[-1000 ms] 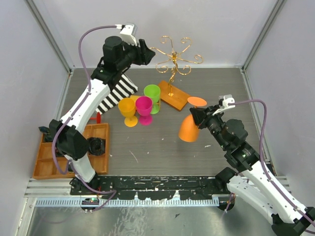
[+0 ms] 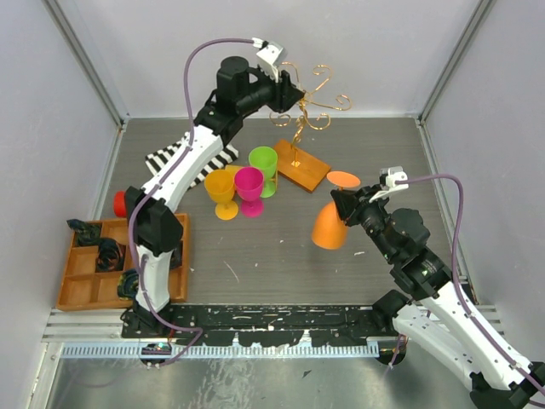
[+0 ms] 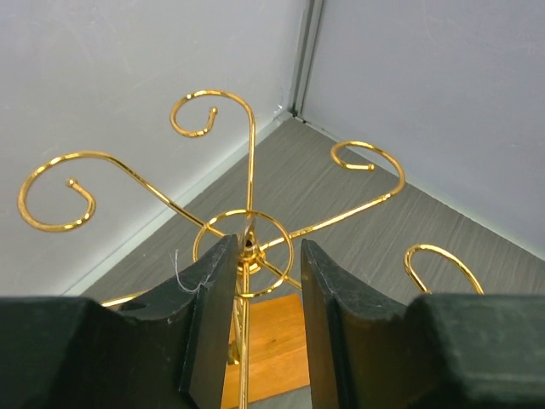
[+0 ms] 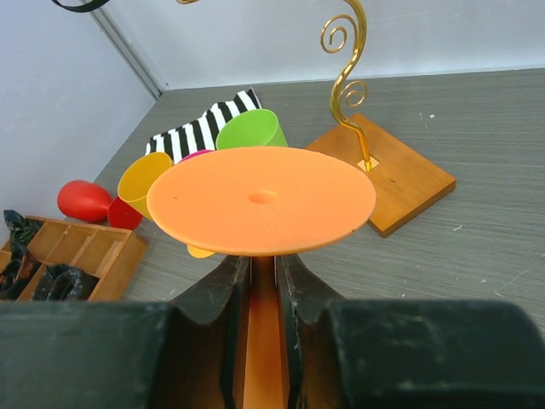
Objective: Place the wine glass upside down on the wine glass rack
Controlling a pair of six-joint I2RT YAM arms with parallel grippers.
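Note:
An orange wine glass (image 2: 329, 227) is held bowl down, its flat foot (image 4: 255, 189) uppermost. My right gripper (image 2: 340, 201) is shut on the orange stem (image 4: 264, 328) below that foot, clear of the table and front-right of the rack. The gold wine glass rack (image 2: 301, 128) has several curled arms on a wooden base (image 2: 308, 171); no glass hangs from the hooks in view. At the rack's top, my left gripper is part open. Between its fingertips the gold ring and centre post (image 3: 248, 247) show; whether they touch is unclear.
Yellow (image 2: 220, 187), magenta (image 2: 249, 185) and green (image 2: 264, 162) glasses stand left of the rack base, near a striped cloth (image 2: 223, 158). A compartmented wooden box (image 2: 77, 288) lies at left. Table right of the rack is clear.
The left gripper has moved right and slightly down in the top view, reaching the rack's top. The right gripper and orange glass have shifted only slightly right and down.

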